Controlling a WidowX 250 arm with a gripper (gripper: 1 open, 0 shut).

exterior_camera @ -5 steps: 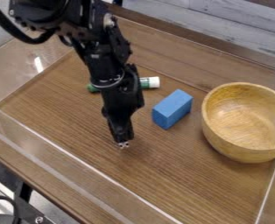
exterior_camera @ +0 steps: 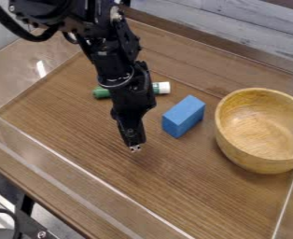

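The black arm reaches down from the top left, and its gripper (exterior_camera: 132, 142) hangs low over the wooden table (exterior_camera: 99, 187), shut, with nothing clear between its fingertips. To its right lies a blue block (exterior_camera: 183, 116). Behind the arm is a green and white tube (exterior_camera: 160, 88), partly hidden by it. A large yellow bowl (exterior_camera: 258, 131) stands at the right.
The front and left of the table are bare. A pale planked surface runs along the back, and black cables show at the lower left edge.
The block, tube and bowl have stayed where they were.
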